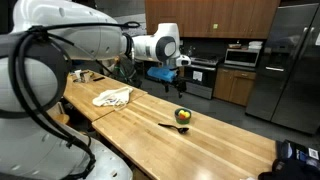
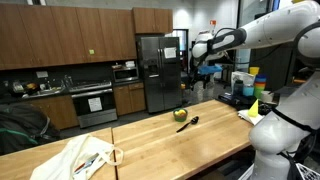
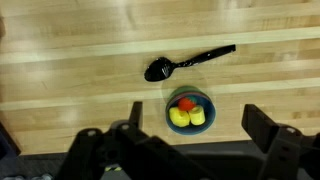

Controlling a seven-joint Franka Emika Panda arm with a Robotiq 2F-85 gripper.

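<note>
A dark bowl (image 3: 190, 112) stands on the wooden table (image 3: 80, 60), holding several small yellow and red items (image 3: 187, 104). Lying flat near it is a black spoon (image 3: 188, 64), its handle pointing to the upper right in the wrist view. High above the bowl hangs my gripper, open, its two fingers far apart and nothing between them. Exterior view 1 shows the bowl (image 1: 183, 116) and the spoon (image 1: 174, 127) near the table's middle, well below the gripper (image 1: 171, 88). In exterior view 2 the bowl (image 2: 180, 115) and spoon (image 2: 187, 125) also sit clear of the arm.
A crumpled white tote bag lies on the adjoining table. Various items, including a yellow one (image 2: 260, 84), crowd the right side in exterior view 2. Bare tabletop surrounds the bowl and spoon. Kitchen cabinets and a fridge (image 2: 162, 72) stand beyond the table.
</note>
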